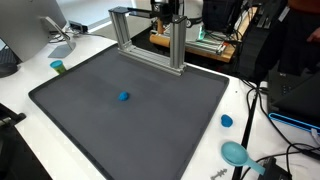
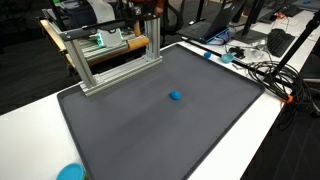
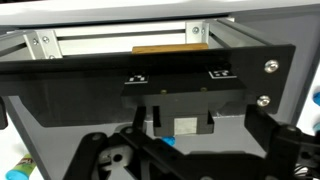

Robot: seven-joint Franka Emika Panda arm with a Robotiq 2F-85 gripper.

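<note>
My gripper stands open in the wrist view, its dark fingers spread left and right of a black handle-like bar [image 3: 178, 100] on the front of a drawer [image 3: 60, 92]. Whether the fingers touch the bar I cannot tell. Inside the drawer lies a brown wooden block [image 3: 170, 48]. Part of a small blue object [image 3: 169, 141] shows on the surface below. That blue object [image 1: 124, 96] rests on the dark grey mat [image 1: 150, 125]. The gripper is hard to make out at the top of the exterior views.
A silver frame [image 2: 115, 72] supports the drawer at the mat's edge. A green-labelled can [image 1: 58, 67] stands left of the mat. To the right are another blue piece [image 1: 227, 121] and a turquoise dish [image 1: 238, 155]. Most of the mat is clear.
</note>
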